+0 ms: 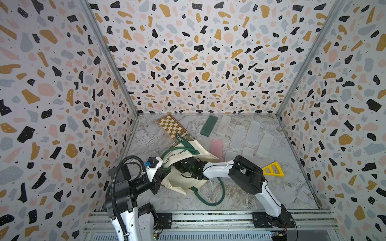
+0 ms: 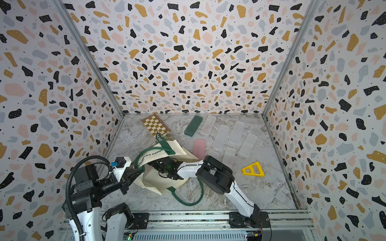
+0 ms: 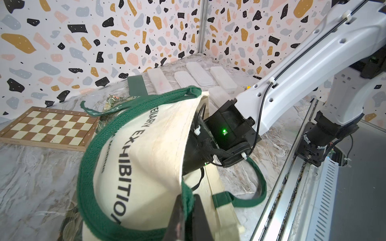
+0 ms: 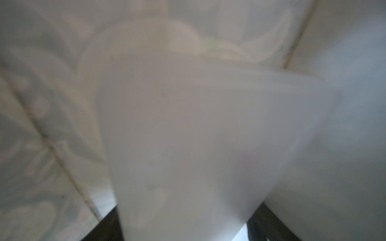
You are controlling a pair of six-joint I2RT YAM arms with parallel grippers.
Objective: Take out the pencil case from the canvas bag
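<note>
The cream canvas bag [image 1: 181, 182] with green straps lies on its side at the front centre. My left gripper is shut on the green strap [image 3: 187, 194] at the bag's mouth. My right gripper reaches deep inside the bag, hidden from the top views. In the right wrist view its dark fingers [image 4: 273, 225] flank a blurred whitish translucent object [image 4: 201, 140], likely a case; whether they grip it cannot be told.
A chessboard [image 1: 170, 125] lies behind the bag. Green [image 1: 208, 125], pink [image 1: 216, 149] and several translucent cases [image 1: 253, 132] lie to the back and right, with a yellow triangular tool [image 1: 272, 169] at the right.
</note>
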